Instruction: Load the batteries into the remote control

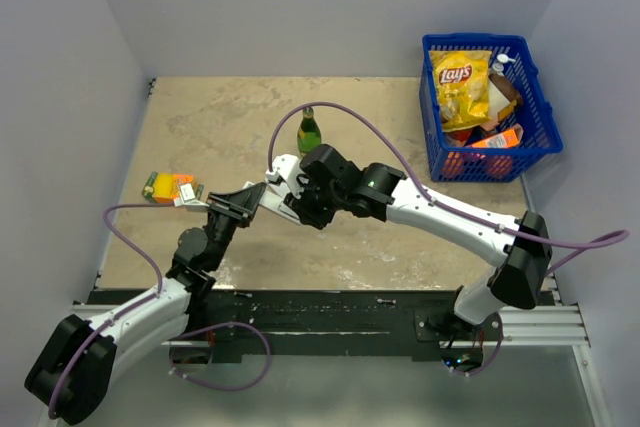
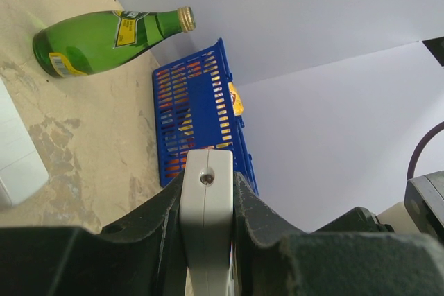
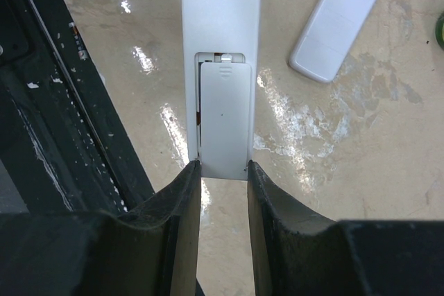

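Note:
In the centre of the top view a white remote (image 1: pixel 277 205) hangs between my left gripper (image 1: pixel 255 197) and my right gripper (image 1: pixel 300 209). The left gripper is shut on one end of it, seen end-on in the left wrist view (image 2: pixel 207 220). In the right wrist view the remote's back faces up, and my right gripper is shut at a white cover panel (image 3: pixel 224 119) lying in the remote's recess, a narrow gap showing along its upper and left edges. A separate white slab (image 3: pixel 338 21) lies on the table beyond it.
A green bottle (image 1: pixel 309 134) stands behind the grippers. A blue basket (image 1: pixel 435 162) with snacks is at the back right. Yellow and orange packs (image 1: pixel 165 187) lie at the left. The back-left table (image 1: pixel 210 112) is clear.

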